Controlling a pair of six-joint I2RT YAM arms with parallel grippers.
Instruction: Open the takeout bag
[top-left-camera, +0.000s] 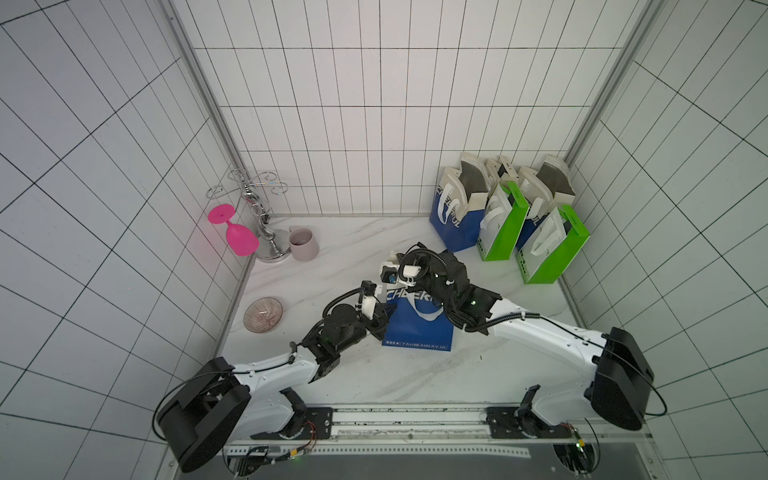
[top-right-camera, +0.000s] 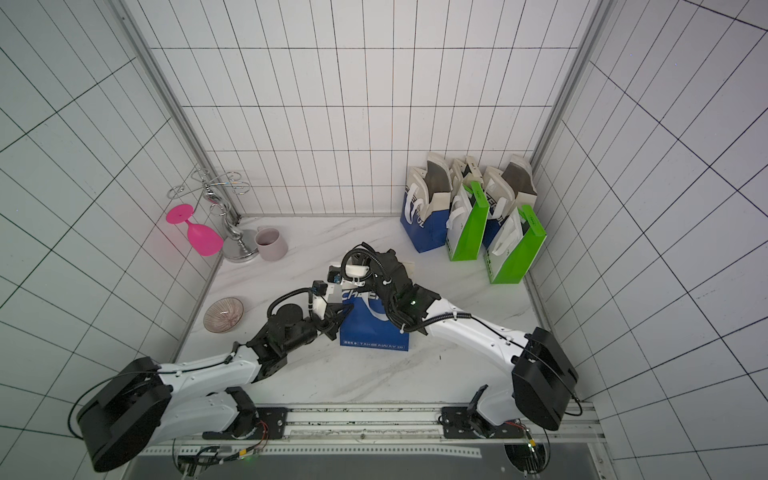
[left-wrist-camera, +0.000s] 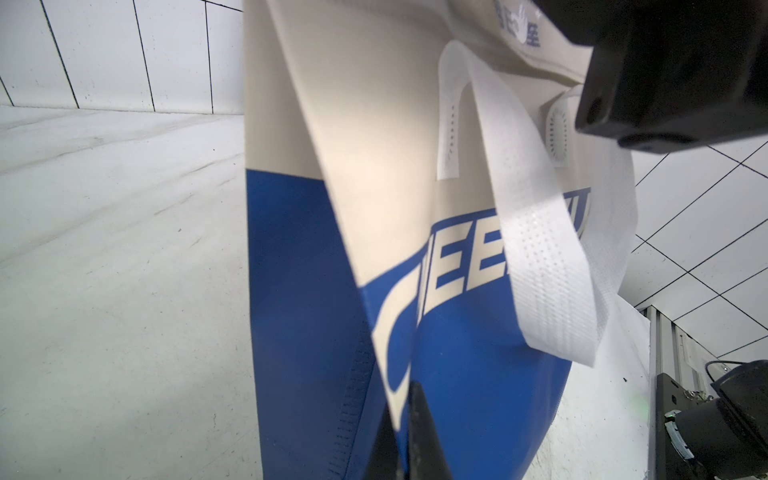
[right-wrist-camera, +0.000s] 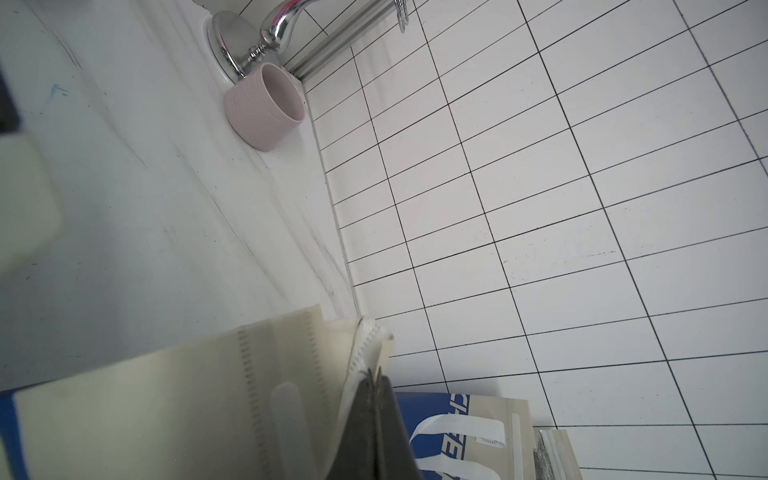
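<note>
The takeout bag (top-left-camera: 416, 329), blue below and beige above with white strap handles, stands at the table's middle, partly covered by my right arm in the top views. In the left wrist view my left gripper is shut at the bag's front corner, a fold of its blue wall running between the fingers. My right gripper is shut at the bag's upper edge, where white strap material (right-wrist-camera: 361, 352) meets the fingertips and seems pinched. The beige wall (right-wrist-camera: 184, 400) spreads left of it. The bag's inside is hidden.
Other blue bags (top-left-camera: 457, 220) and green bags (top-left-camera: 552, 248) stand at the back right. A pink mug (top-left-camera: 303, 244), a metal rack with a pink goblet (top-left-camera: 240, 238) and a glass dish (top-left-camera: 263, 315) are on the left. Bare table lies between the mug and the blue bags.
</note>
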